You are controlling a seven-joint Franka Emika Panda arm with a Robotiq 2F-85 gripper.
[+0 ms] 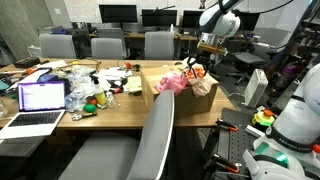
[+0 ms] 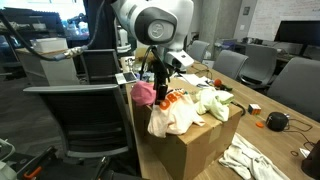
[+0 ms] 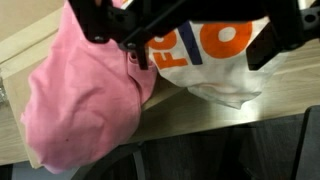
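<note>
My gripper stands open over a white cloth point(image 3: 222, 75) with orange and blue print, which shows between its fingers. Just left of it in the wrist view lies a pink cloth point(image 3: 80, 100), by the left finger. Exterior view 2 has the white cloth point(image 2: 178, 112) draped over the near edge of a cardboard box point(image 2: 200, 148), the pink cloth point(image 2: 143, 94) to its left. A pale green and white cloth point(image 2: 214, 104) lies on the box's right side. Whether the fingertips touch the cloth is hard to tell.
A black chair point(image 2: 88, 125) stands close to the box; a grey chair point(image 1: 155, 135) is in front of the long table. More clothes and small items crowd the table, with a laptop point(image 1: 35, 108) at its left end. A white cloth point(image 2: 250, 158) lies right of the box.
</note>
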